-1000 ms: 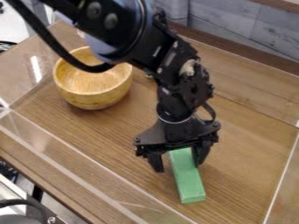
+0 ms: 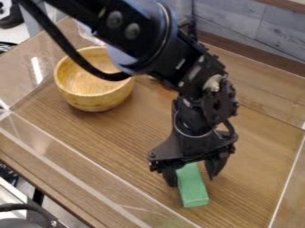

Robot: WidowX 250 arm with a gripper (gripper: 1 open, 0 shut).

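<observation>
A green block [image 2: 193,189] lies flat on the wooden table near the front, below my gripper [image 2: 191,165]. The gripper points down over the upper end of the block, one finger on each side of it; whether the fingers touch it is hard to tell.
A wooden bowl [image 2: 74,86] sits at the upper left of the table [image 2: 113,160]. A small object behind the arm is mostly hidden. The table's right part is clear, with a pale wall at the back.
The gripper has shifted slightly, and its fingers now sit differently around the block's upper end, which shows less than before.
</observation>
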